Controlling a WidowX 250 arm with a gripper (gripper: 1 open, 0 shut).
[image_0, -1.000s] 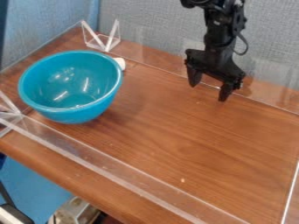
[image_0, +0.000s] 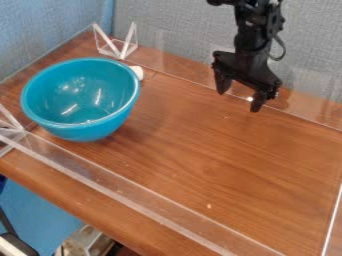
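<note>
A teal bowl (image_0: 80, 98) sits on the wooden table (image_0: 201, 170) at the left. My black gripper (image_0: 238, 92) is at the back right, well apart from the bowl, low over the table near the back wall. Its fingers are spread, with nothing visible between them.
A small white object (image_0: 136, 73) lies behind the bowl. White brackets stand at the back left and left edge. A clear low rim runs along the table's edges. The middle and right of the table are clear.
My gripper has shifted slightly at the back right. The bowl has not moved.
</note>
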